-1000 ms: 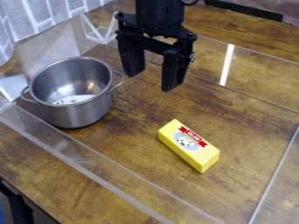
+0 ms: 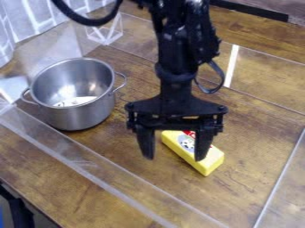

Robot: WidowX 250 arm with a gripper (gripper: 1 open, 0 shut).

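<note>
My black gripper (image 2: 174, 142) is low over the table, open, its two fingers straddling the far end of a yellow box (image 2: 201, 158) with a red label, which is partly hidden behind it. Whether the fingers touch the box cannot be told from this view.
A steel pot (image 2: 74, 111) with two handles stands on the wooden table (image 2: 107, 191) at the left. Clear plastic edges run along the left and right of the work area. The front and right of the table are mostly free.
My gripper has come down and forward from above the middle of the table to the yellow box, turning so that it now covers part of it. The pot has not moved.
</note>
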